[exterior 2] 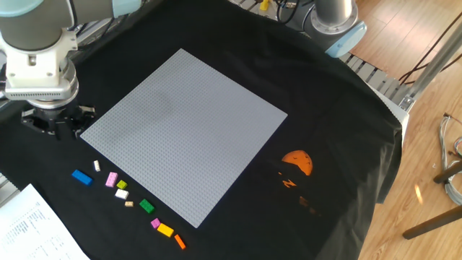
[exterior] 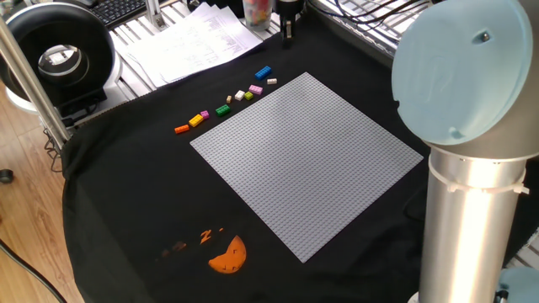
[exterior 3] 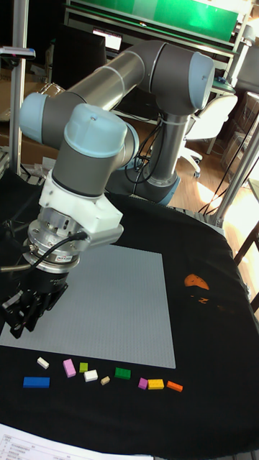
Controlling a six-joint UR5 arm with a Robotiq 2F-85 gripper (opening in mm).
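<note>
A bare grey studded baseplate (exterior: 307, 164) lies flat on the black cloth. Along one side of it runs a loose row of small bricks: blue (exterior 2: 82, 177), small white (exterior 2: 97, 165), pink (exterior 2: 111, 179), lime (exterior 2: 122, 185), white (exterior 2: 122, 194), tan (exterior 2: 129, 204), green (exterior 2: 146, 206), magenta (exterior 2: 155, 224), yellow (exterior 2: 165, 230) and orange (exterior 2: 180, 241). My dark gripper (exterior 3: 24, 315) hangs above the cloth near the plate's corner, on the blue brick's side, apart from the bricks. Its fingers are too dark to judge their gap, and no brick shows between them.
Printed papers (exterior: 189, 46) lie beyond the blue brick's end, with a cup of coloured pieces (exterior: 257, 13) close by. An orange print (exterior: 228, 256) marks the cloth on the plate's other side. Clear cloth surrounds the plate there.
</note>
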